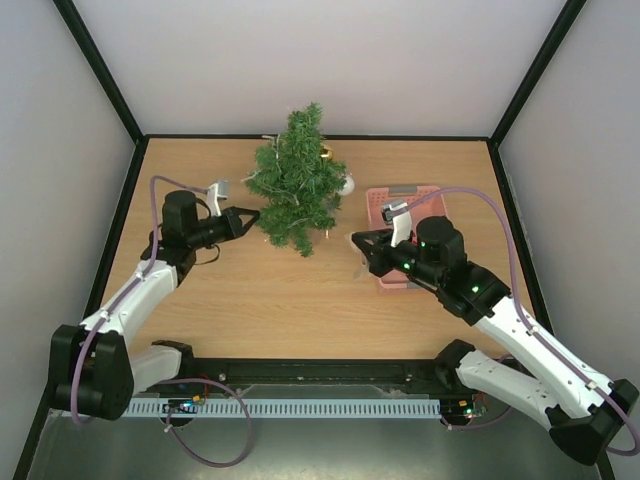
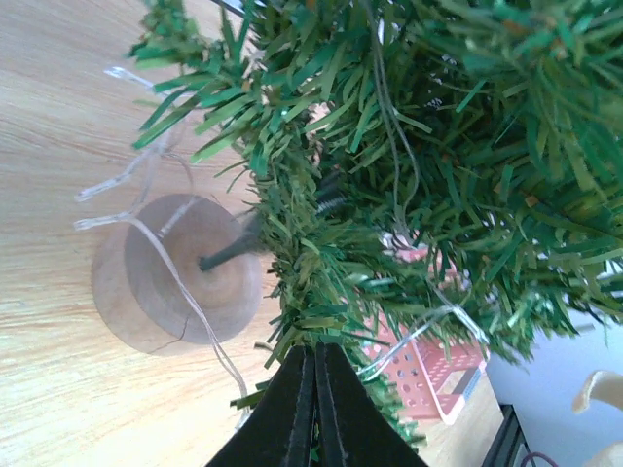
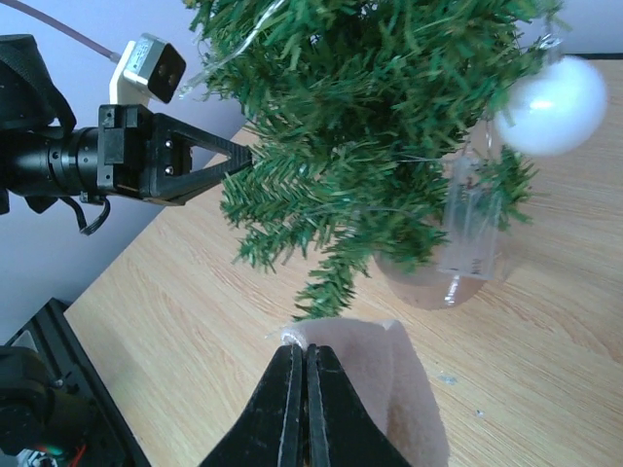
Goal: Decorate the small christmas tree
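The small tree (image 1: 296, 175) stands on a round wooden base (image 2: 136, 282), carrying a white ball (image 3: 550, 107), a gold ornament (image 1: 326, 152) and clear wired pieces (image 3: 467, 229). My left gripper (image 1: 250, 217) is shut at the tree's left side; in the left wrist view a branch lies under and around its tips (image 2: 314, 355), nothing clearly held. My right gripper (image 1: 362, 242) is right of the tree, shut, with translucent pinkish material (image 3: 380, 360) at its tips in the right wrist view; whether it grips that is unclear.
A pink basket (image 1: 432, 196) sits at the right, partly behind my right arm. The front middle of the wooden table (image 1: 290, 310) is clear. Dark frame edges border it.
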